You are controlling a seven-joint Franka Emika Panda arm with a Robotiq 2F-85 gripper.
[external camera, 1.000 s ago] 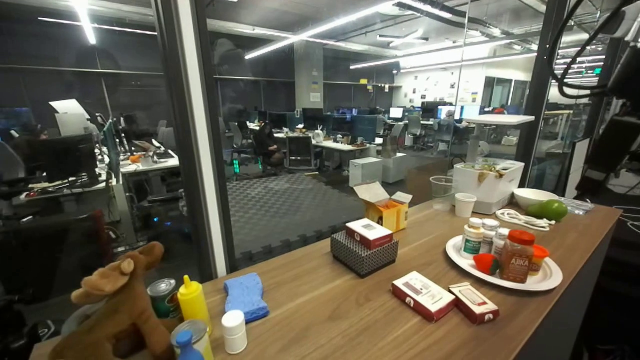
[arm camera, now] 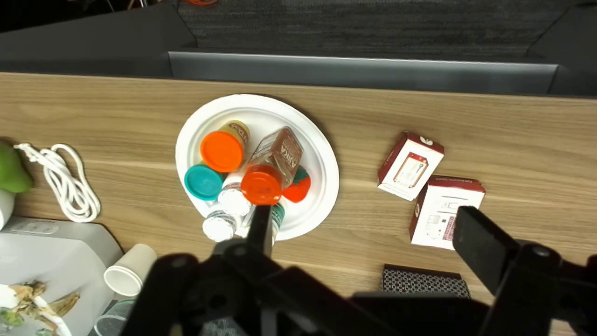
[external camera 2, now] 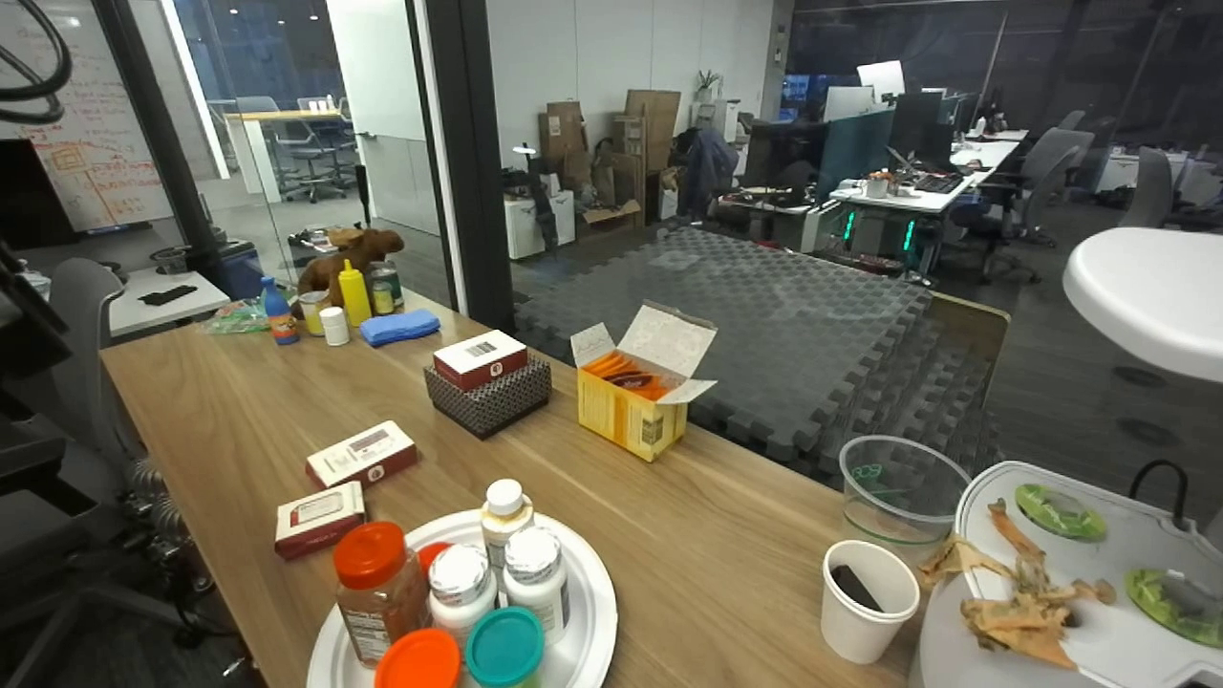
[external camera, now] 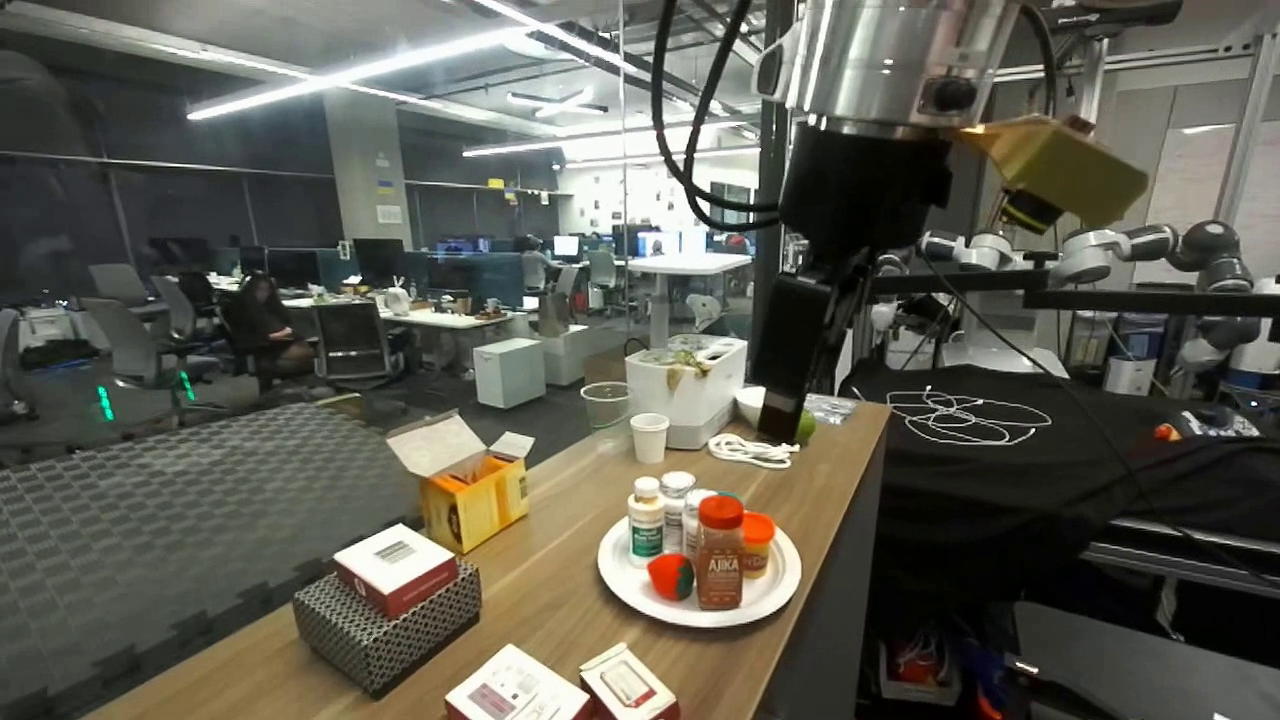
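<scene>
My gripper is open high above the table, its black fingers (arm camera: 475,241) wide apart and only background between them. In exterior view 1 it hangs at the upper right, seen from the side. A white plate (external camera: 630,594) carries an Ajika jar (external camera: 720,564), an orange-lidded tub (external camera: 756,540), a toy strawberry (external camera: 671,577), a teal-lidded container (external camera 2: 504,646) and several white bottles (external camera: 645,528). In the wrist view the plate lies left of centre, its lower edge partly behind the left finger. Two small red-and-white boxes (arm camera: 411,168) lie to its right.
A patterned box (external camera: 396,624) with a red-and-white box (external camera: 396,564) on top stands near an open yellow carton (external camera: 480,498). A white cup (external camera: 649,438), coiled cord (external camera: 753,450) and white planter (external camera: 684,396) occupy one end. Bare wood separates the groups.
Exterior view 1 has swung to the right, so the objects appear further left and more of the arm shows. The table objects keep their arrangement. Arm motion cannot be told.
</scene>
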